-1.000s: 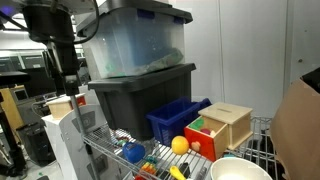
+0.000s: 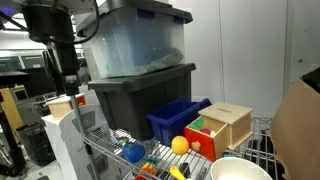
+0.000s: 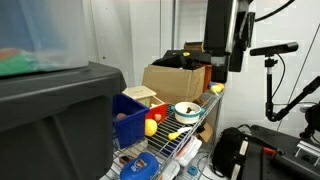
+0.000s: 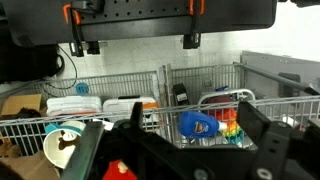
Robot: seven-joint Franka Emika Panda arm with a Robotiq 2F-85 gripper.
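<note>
My gripper is open, its two fingers wide apart at the bottom of the wrist view with nothing between them. In exterior view 1 the gripper hangs at the upper left, clear of the wire rack. A round blue item lies on that rack, and the wrist view shows a blue item too. A yellow ball, a yellow-handled thing and a white bowl sit further right. The arm's dark body hides part of the rack in the wrist view.
Stacked storage bins, the lower one black, rise behind the rack. Beside them are a blue basket and a wooden box. A large brown object fills the right edge.
</note>
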